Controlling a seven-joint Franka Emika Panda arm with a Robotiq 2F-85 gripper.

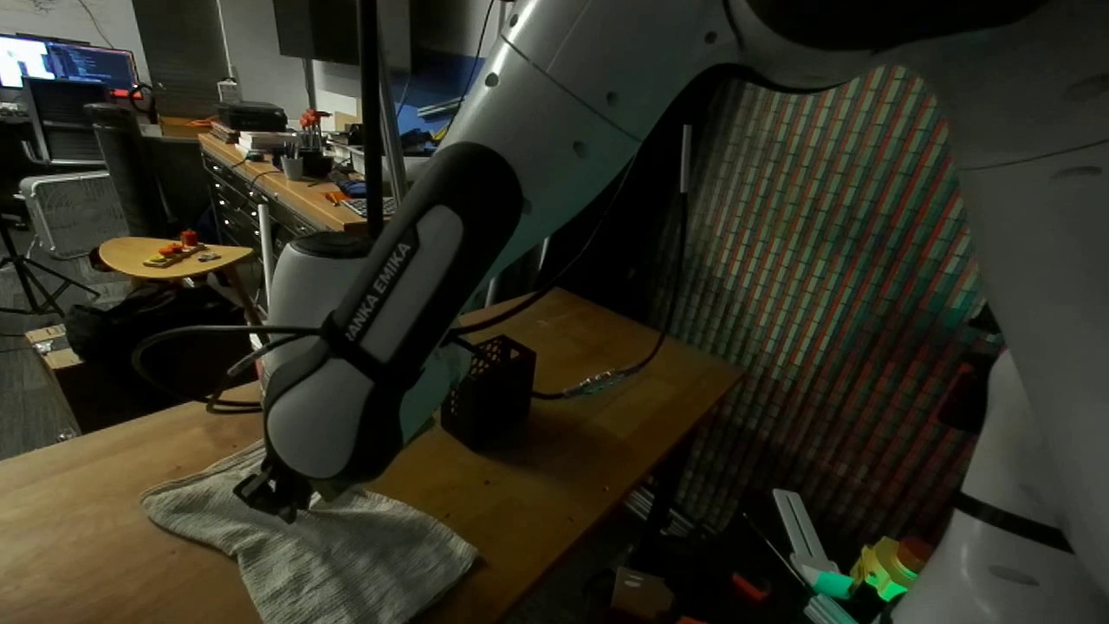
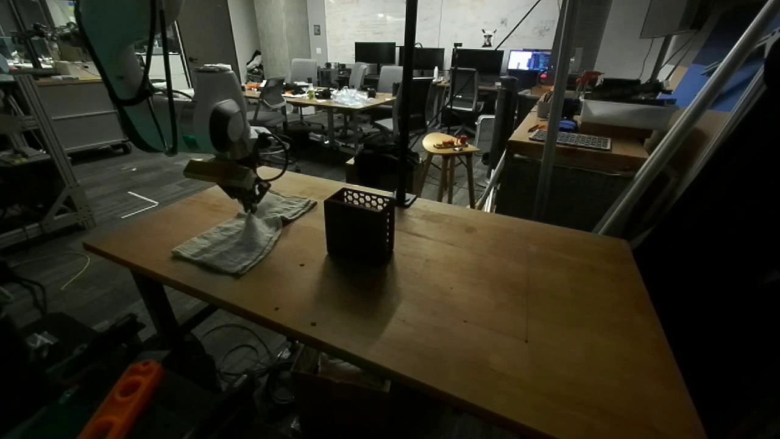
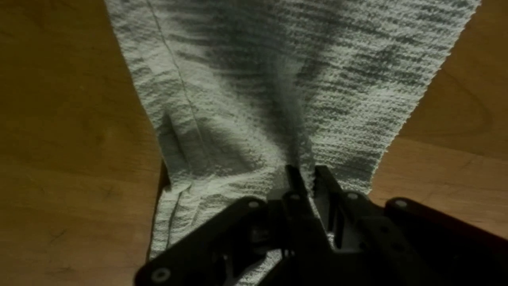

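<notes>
A pale grey, ribbed cloth [image 2: 232, 240] is spread over the near-left part of the wooden table, its middle drawn up into a raised fold under my gripper [image 2: 252, 208]. Seen from the wrist, my gripper is shut on a pinch of the cloth [image 3: 362, 95], and creases run away from the fingertips. Most of the cloth still rests on the wood. In exterior view 1 the cloth [image 1: 343, 567] shows on both sides of the gripper [image 1: 291, 510], though the pinched part is partly hidden behind the fingers.
A black perforated bin [image 2: 358, 227] stands on the table beside the cloth. Behind it a dark upright pole [image 2: 406, 110] rises at the far edge. The large stretch of table [image 2: 497, 307] beyond the bin is bare.
</notes>
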